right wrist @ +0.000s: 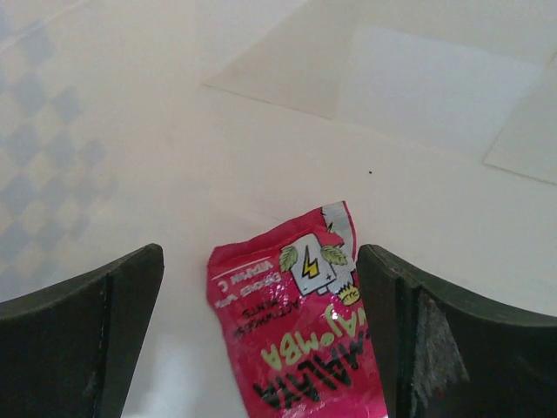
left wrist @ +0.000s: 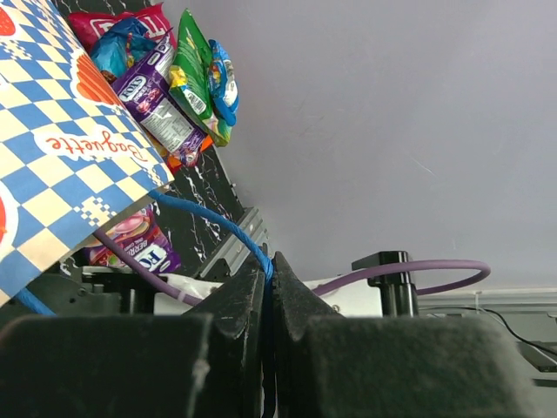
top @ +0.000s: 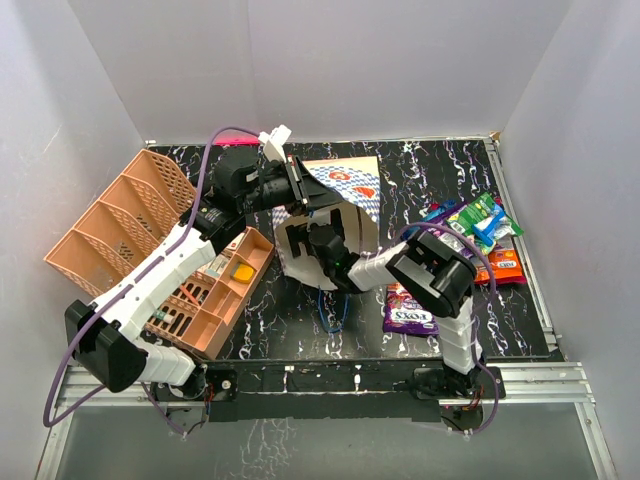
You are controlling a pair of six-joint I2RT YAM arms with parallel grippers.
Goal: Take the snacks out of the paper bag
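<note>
The paper bag (top: pixel 350 178), blue-and-white checked, lies with its mouth toward the table's front. My left gripper is shut on the bag's blue handle (left wrist: pixel 213 216), above the bag. Inside the bag, my right gripper stands open, and a red snack packet (right wrist: pixel 300 322) lies on the pale paper between its fingers in the right wrist view. The packet's lower end runs out of that view. Outside, a purple packet (top: pixel 408 312) lies by the front right, and several snacks, among them a green packet (top: pixel 478 214), are heaped at the right.
An orange compartment tray (top: pixel 225 315) and an orange rack (top: pixel 120 215) occupy the left side. The right arm reaches from the front right of the table into the bag. Bare black tabletop (top: pixel 285 340) shows in front of the bag.
</note>
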